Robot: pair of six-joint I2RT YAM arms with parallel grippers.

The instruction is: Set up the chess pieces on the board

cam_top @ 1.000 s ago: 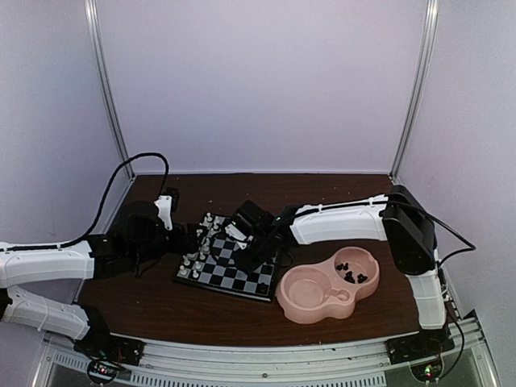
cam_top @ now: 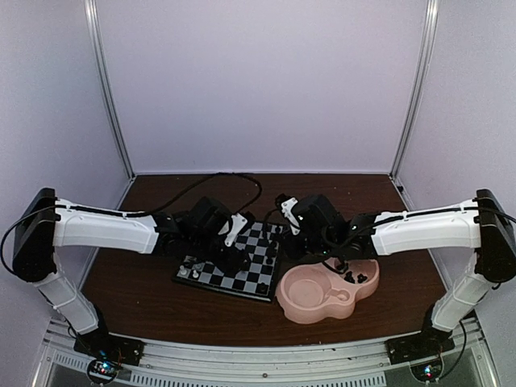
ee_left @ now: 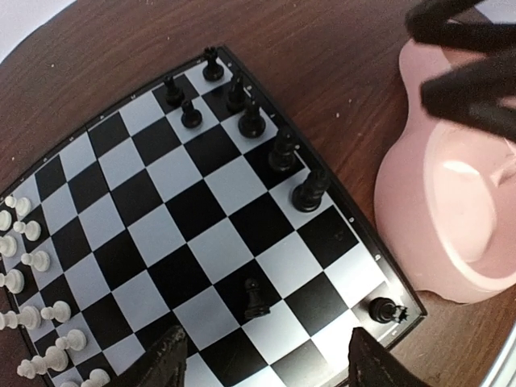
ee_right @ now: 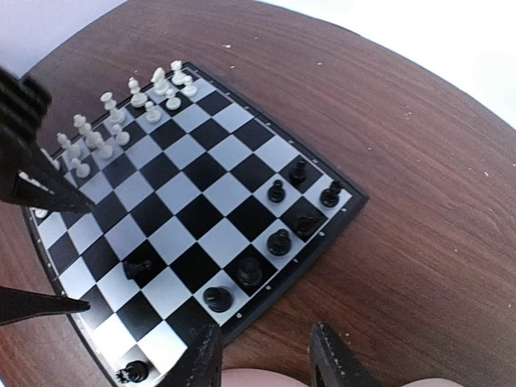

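The checkered board [cam_top: 230, 280] carries white pieces [ee_right: 139, 97] along one side. Opposite them, several black pieces [ee_left: 251, 121] stand near the edge, two small ones [ee_left: 191, 114] a row in front. A lone black piece [ee_left: 255, 298] is farther in on the board, and another black one [ee_left: 387, 310] occupies a corner square. My left gripper is open over the board, the lone piece appearing ahead of its fingers, apart from them. Beyond the board's black-side edge my right gripper is part open and empty.
A pink tray [cam_top: 300, 300] stands right of the board, with loose black pieces [cam_top: 360, 278] in one hollow, partly covered by the right arm. Both arms come close together over the board. Bare table [ee_right: 435, 242] lies behind.
My left arm has swung right, farther over the board. The right arm has drawn back to the right, toward the tray, partly covering its hollow with black pieces.
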